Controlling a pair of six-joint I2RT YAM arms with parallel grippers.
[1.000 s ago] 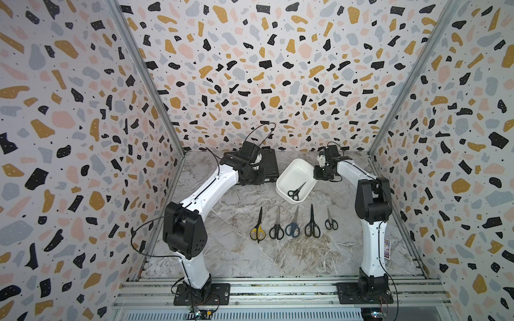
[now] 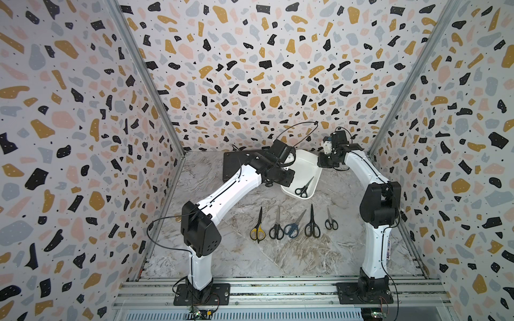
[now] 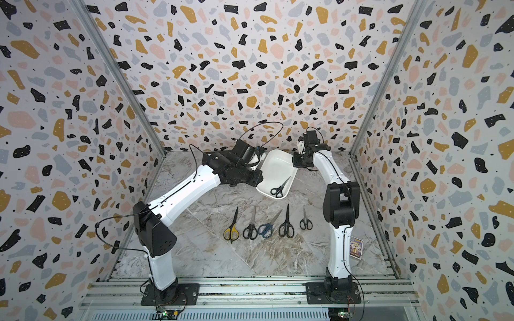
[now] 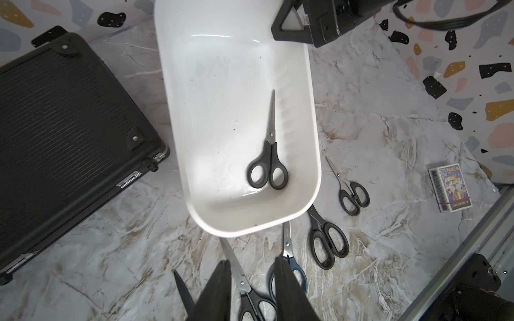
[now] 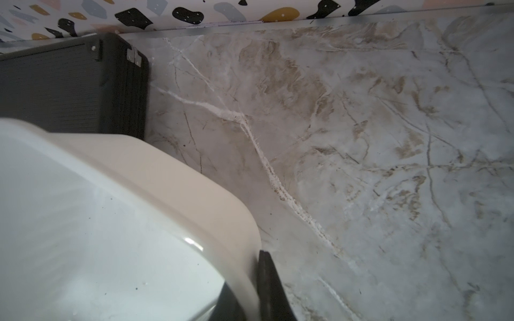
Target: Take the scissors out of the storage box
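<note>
Scissors with black handles lie inside the white storage box, near its right wall and handle end. My left gripper hangs over the box's left edge in the top views; in its wrist view the fingers stand apart with nothing between them. The right gripper is shut on the box's rim at the far right side, one finger outside the wall. Whether the box rests fully on the table, I cannot tell.
Several more scissors lie in a row in front of the box, including a yellow-handled pair and a blue-handled pair. A black case stands to the left. A small card box lies far right.
The storage box has shifted back and right with my right gripper, scissors still inside. My left gripper has moved right to the box. The blue-handled scissors on the table have turned, blades now leaning right.
</note>
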